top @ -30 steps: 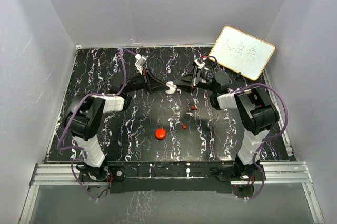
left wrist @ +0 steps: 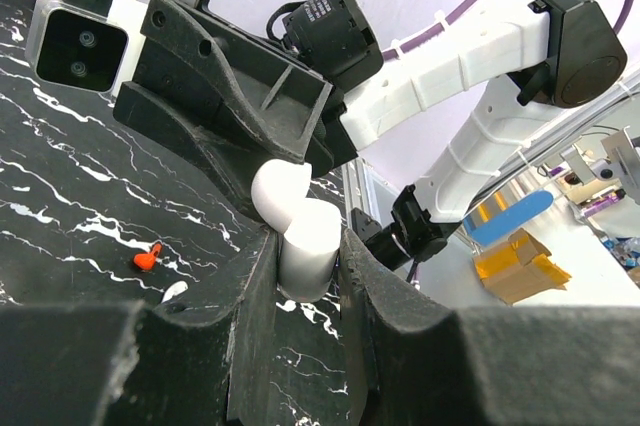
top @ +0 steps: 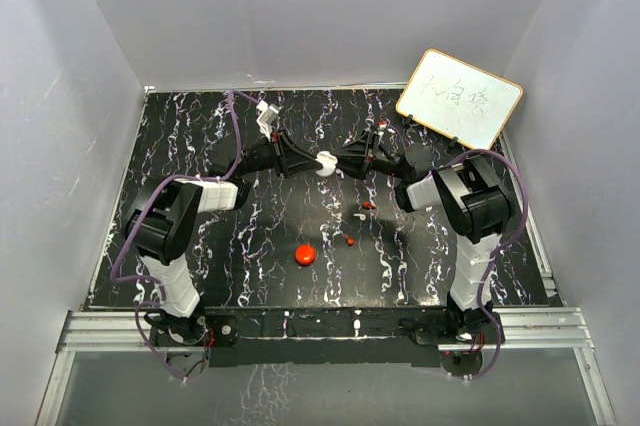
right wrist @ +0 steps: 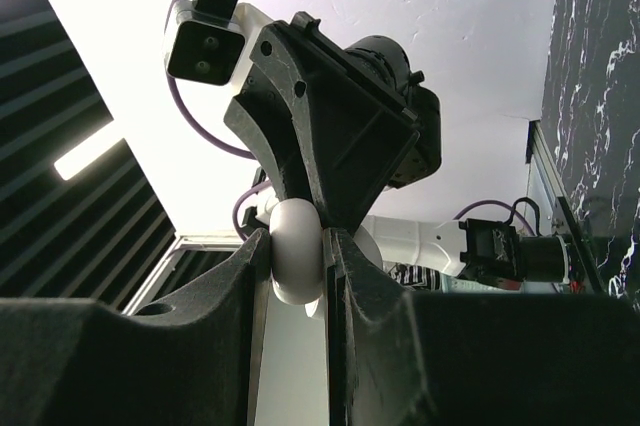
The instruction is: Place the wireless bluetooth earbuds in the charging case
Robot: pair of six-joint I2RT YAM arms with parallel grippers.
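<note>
A white charging case (top: 326, 163) is held in the air between the two arms near the middle of the top view. My left gripper is shut on its rounded white body (left wrist: 309, 251). From the other side, my right gripper is shut on a white part of the case (right wrist: 296, 251). In the left wrist view, a second rounded white part (left wrist: 279, 192), seemingly the lid, sits tilted at the right gripper's tips. The inside of the case is hidden. A small white piece (left wrist: 174, 291) lies on the table, possibly an earbud.
A red round object (top: 305, 255) lies toward the front of the dark marbled table, with small red pieces (top: 368, 205) farther right. At the back right stands a whiteboard (top: 460, 98). Much of the table's front half is clear.
The right arm's elbow and wrist have shifted slightly inward and turned a little, its tips staying at the case. The left arm looks unmoved.
</note>
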